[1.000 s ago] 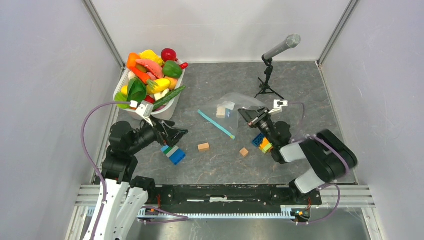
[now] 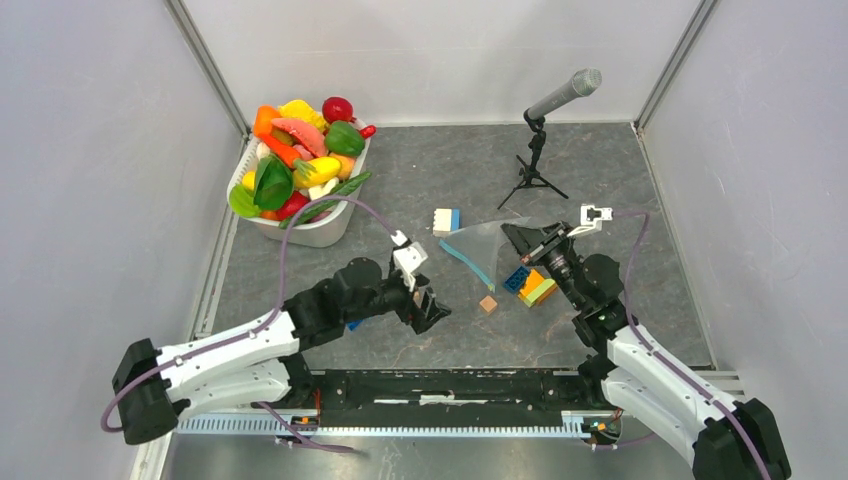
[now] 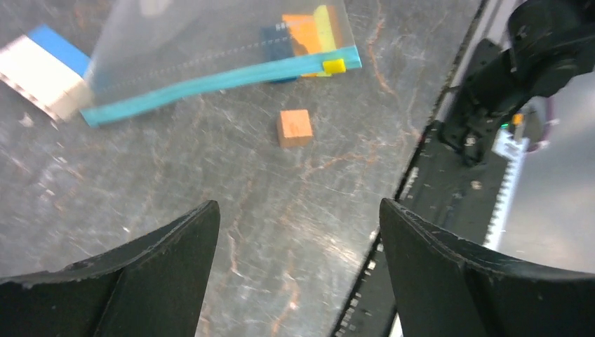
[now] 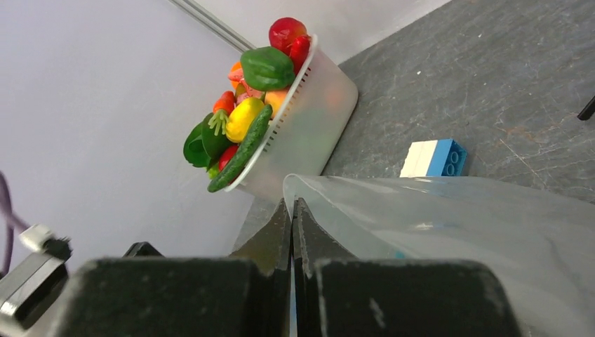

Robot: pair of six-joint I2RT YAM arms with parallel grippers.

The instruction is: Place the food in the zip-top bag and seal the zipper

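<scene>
The clear zip top bag [image 3: 210, 45] hangs above the table, its blue zipper strip [image 3: 231, 78] ending in a yellow slider [image 3: 334, 66]. In the right wrist view my right gripper is shut on the bag's thin film [image 4: 435, 210]. My left gripper is open, nothing between its fingers, and apart from the zipper in the top view. The food is a heap of toy vegetables and fruit, such as a green pepper [image 4: 269, 68] and a cucumber [image 4: 242, 149], in a white basket [image 2: 318, 232] at the back left.
A white and blue block [image 2: 446, 221], a small wooden cube [image 2: 488, 304] and orange and blue blocks [image 2: 536, 288] lie around the bag. A microphone on a tripod [image 2: 535, 155] stands back right. Clear floor lies between basket and bag.
My left arm has swung right, from near the basket toward the table's middle. The right gripper has shifted right, drawing the bag along with it.
</scene>
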